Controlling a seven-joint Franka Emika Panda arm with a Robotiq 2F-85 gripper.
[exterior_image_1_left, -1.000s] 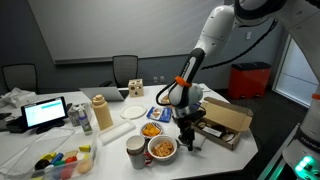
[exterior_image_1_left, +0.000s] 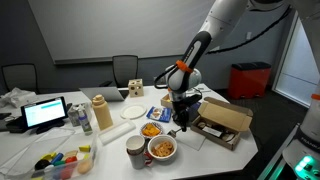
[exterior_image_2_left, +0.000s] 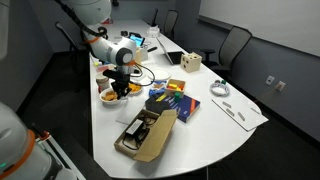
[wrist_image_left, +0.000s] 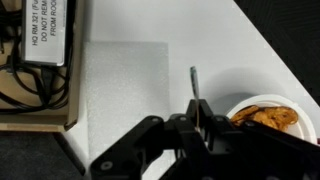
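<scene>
My gripper is shut on a thin, greyish utensil-like piece (wrist_image_left: 194, 82), whose narrow end sticks out past the fingers in the wrist view. In exterior view 1, my gripper (exterior_image_1_left: 181, 124) hangs over the white table beside a white bowl (exterior_image_1_left: 161, 149). That bowl (wrist_image_left: 266, 101) holds orange-brown food (wrist_image_left: 272, 119) and lies to the right of the fingers in the wrist view. A pale sheet (wrist_image_left: 125, 85) lies flat on the table to their left. What kind of utensil it is cannot be made out.
An open cardboard box (exterior_image_2_left: 153, 140) with a labelled device (wrist_image_left: 46, 30) and dark cables stands close by. Cups (exterior_image_1_left: 136, 152), a small bowl (exterior_image_1_left: 151, 129) and a blue packet (exterior_image_1_left: 159, 114) crowd the bowl's surroundings. The table's far right in exterior view 2 holds a flat white board with small grey pieces on it.
My gripper was low by the table at the sheet; it has risen and shifted slightly left, with a thin piece now showing below it.
</scene>
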